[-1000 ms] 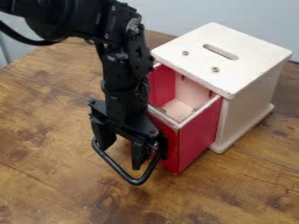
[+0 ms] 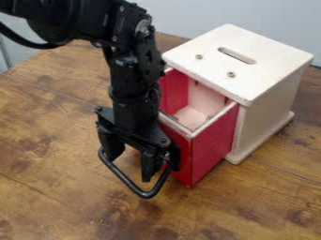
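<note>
A pale wooden box (image 2: 257, 70) with a slot on its top stands at the right, its red-fronted drawer (image 2: 216, 142) pulled out toward the front left, showing a light interior. My black gripper (image 2: 145, 169) hangs low in front of the drawer's left part, close against it and covering part of the red front. Whether its fingers are open or shut, or hold anything, is hard to make out against the dark body.
The wooden tabletop (image 2: 56, 178) is clear to the left and in the foreground. A pale wall stands behind the table. The arm blocks the view of the area left of the box.
</note>
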